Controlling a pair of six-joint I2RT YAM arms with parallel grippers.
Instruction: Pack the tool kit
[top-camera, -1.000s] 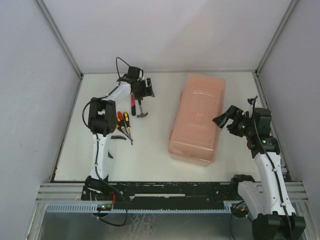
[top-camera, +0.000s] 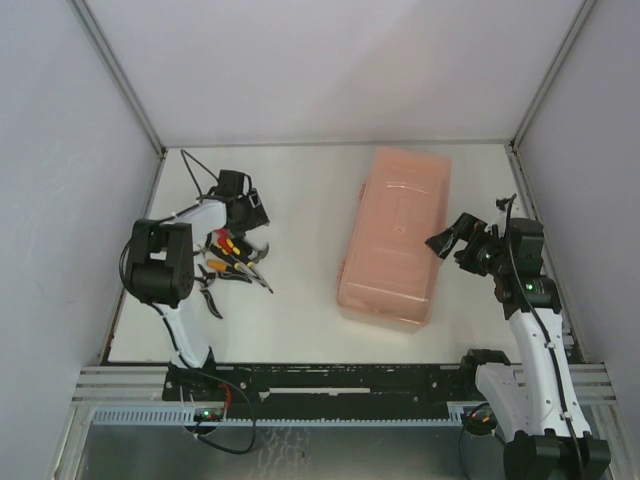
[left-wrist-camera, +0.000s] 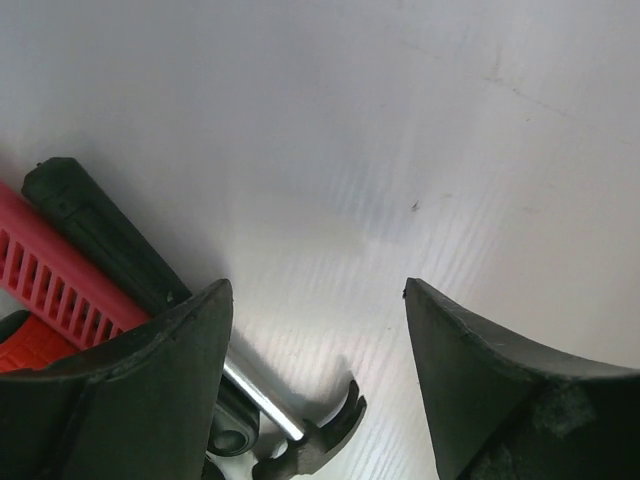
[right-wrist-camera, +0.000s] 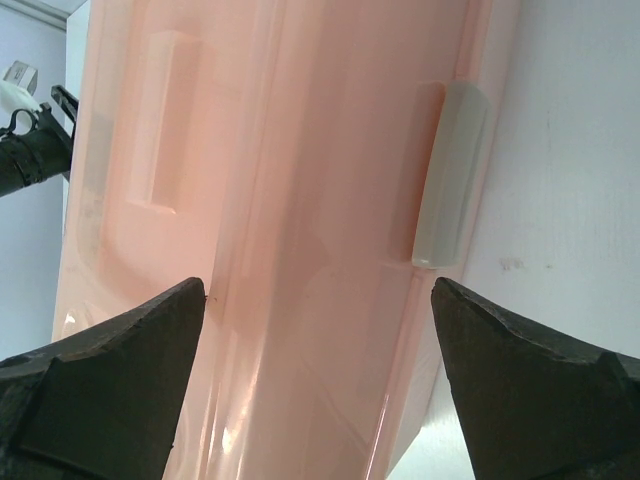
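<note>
A peach tool box (top-camera: 395, 240) stands closed on the right half of the table. My right gripper (top-camera: 440, 245) is at its right edge, fingers apart; in the right wrist view the box wall and a pale latch (right-wrist-camera: 450, 175) show between the fingers, not clamped. At the left, my left gripper (top-camera: 255, 208) is low over the tools. Its fingertips are apart in the left wrist view, bare white table between them. Near its left finger lie a hammer (left-wrist-camera: 320, 440), a black handle (left-wrist-camera: 100, 230), a red slotted handle (left-wrist-camera: 70, 270) and an orange-red handle (left-wrist-camera: 30, 345).
Screwdrivers with yellow-orange handles (top-camera: 222, 267) lie crowded beside the hammer, with pliers (top-camera: 208, 290) nearer the front. Bare table (top-camera: 300, 220) separates the tools from the box. Walls enclose the back and sides.
My left gripper has moved left and toward the front. The hammer and red handle have shifted the same way, now bunched against the screwdrivers. The right arm and box look unmoved.
</note>
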